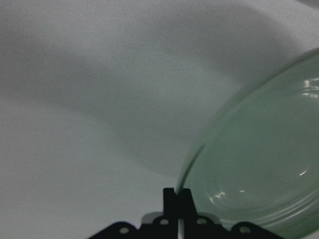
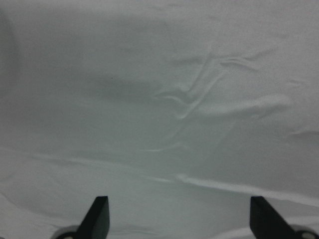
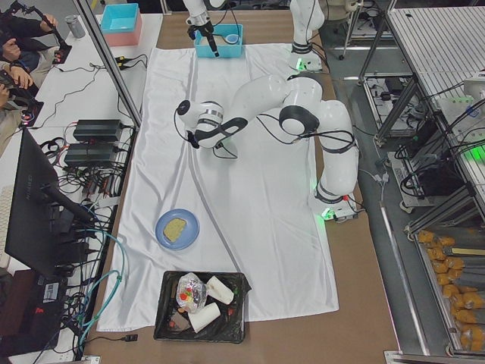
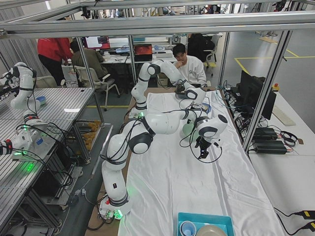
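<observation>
In the left wrist view a pale green plate (image 1: 259, 149) fills the right side, and my left gripper is shut on its rim. The green plate (image 4: 188, 129) is partly hidden behind the arms in the camera right view. My right gripper is open over bare, wrinkled white cloth, with nothing between its fingers.
A blue plate (image 3: 189, 227) with a yellow sponge-like piece lies on the cloth. A black tray (image 3: 163, 318) with wrapped items stands at the near end in the camera left view, a blue bin (image 4: 204, 216) at the opposite end. Much of the cloth is clear.
</observation>
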